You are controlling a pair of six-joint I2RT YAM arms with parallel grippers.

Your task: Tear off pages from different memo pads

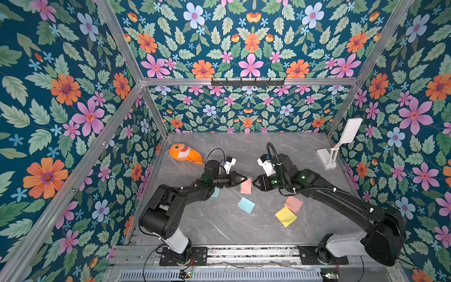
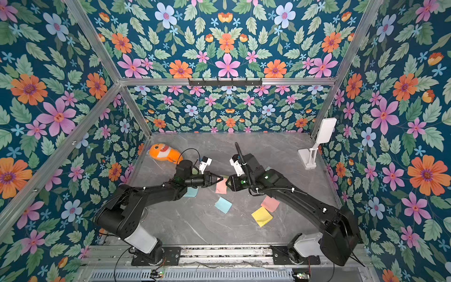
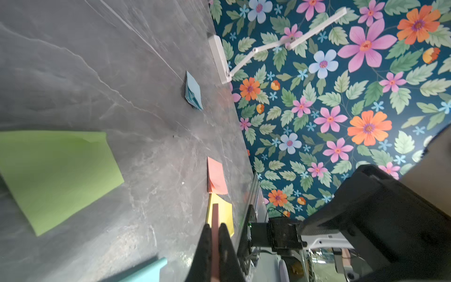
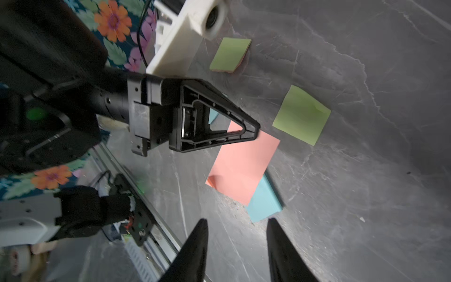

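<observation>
A pink page hangs from my left gripper (image 1: 243, 179), whose shut fingers grip it; its thin pink edge (image 3: 215, 242) shows between the fingertips in the left wrist view. My right gripper is part open and empty, just right of the page. A light blue sheet (image 1: 246, 205) lies in front of them. To the right rest a pink pad (image 1: 293, 204) and a yellow pad (image 1: 286, 216). A green sheet (image 4: 302, 115) lies flat behind the held page, and a smaller green pad (image 4: 230, 55) sits farther left. The left arm partly covers a teal piece (image 1: 215, 192).
An orange plush toy (image 1: 185, 153) lies at the back left. A white lamp (image 1: 328, 158) stands at the back right. Behind the right arm is a small dark teal pad (image 3: 193, 91). Front table space is mostly clear.
</observation>
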